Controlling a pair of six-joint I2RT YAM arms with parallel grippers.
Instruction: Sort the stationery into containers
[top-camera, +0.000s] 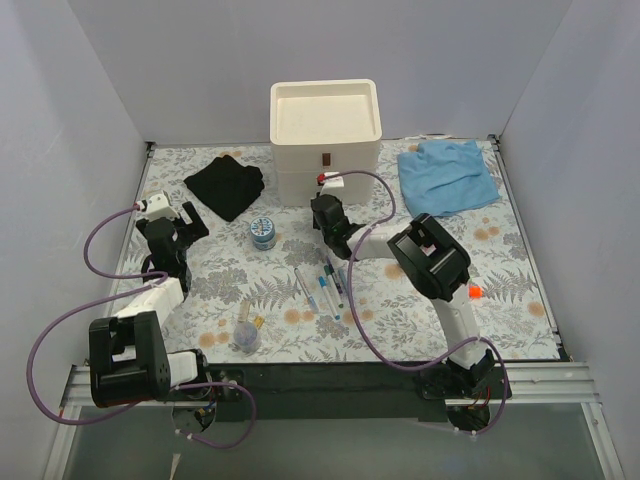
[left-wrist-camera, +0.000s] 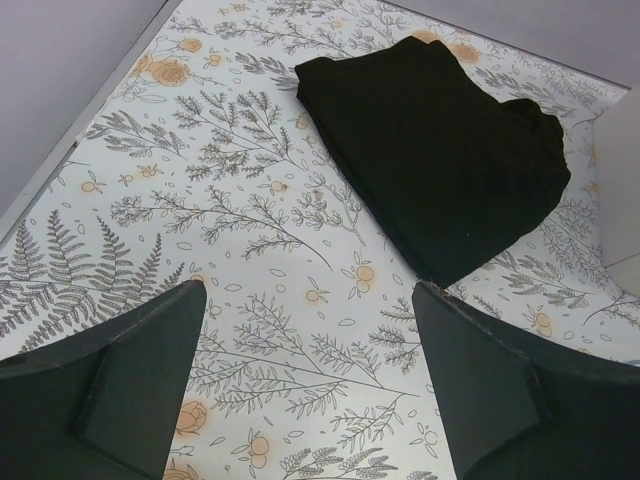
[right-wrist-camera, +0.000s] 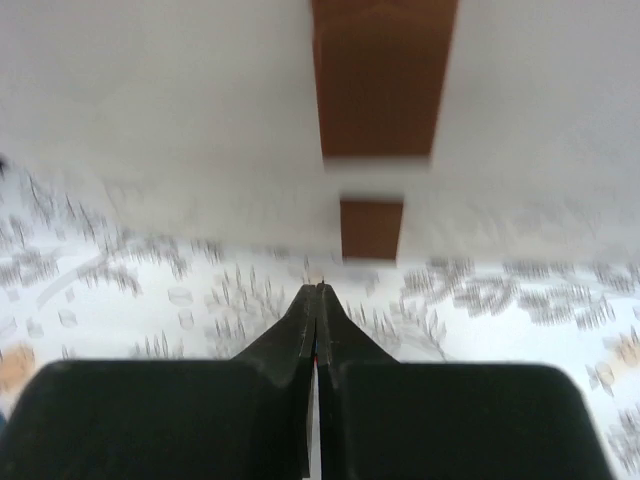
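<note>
A white drawer box (top-camera: 300, 160) stands at the back, its brown pull tab (right-wrist-camera: 380, 85) in the upper part of the right wrist view. A smaller brown tab (right-wrist-camera: 371, 230) shows below that one. My right gripper is shut with nothing between its fingers, and both tabs lie beyond its tips. Over the left side of the table my left gripper stands open and empty. Several pens and markers, among them a blue marker (top-camera: 329, 298), lie mid-table in front of the box. A blue-and-white round container (top-camera: 262, 233) stands left of them.
A black cloth (top-camera: 225, 187) lies back left, a blue cloth (top-camera: 447, 178) back right. Near the front edge is a clear cup (top-camera: 246, 336). An orange item (top-camera: 475, 292) sits far right. Bare patterned tabletop surrounds these.
</note>
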